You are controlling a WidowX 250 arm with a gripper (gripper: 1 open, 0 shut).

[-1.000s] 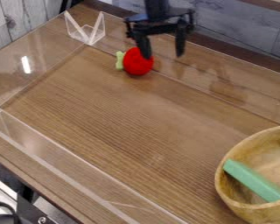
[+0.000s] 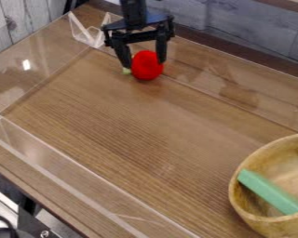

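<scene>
A red ball [image 2: 146,65] rests on the wooden table near the back, with a small pale green item partly visible at its left. My black gripper [image 2: 139,42] hangs over the ball, its fingers apart around its upper part; whether they touch it cannot be made out.
A tan bowl [image 2: 294,163] with a long green bar [image 2: 271,191] in it sits at the front right. The wooden table [image 2: 139,149] is otherwise clear across the middle and front. A white frame-like piece is at the back left edge.
The gripper has moved left and down over the red ball from further right and back. The bowl and green bar are unchanged.
</scene>
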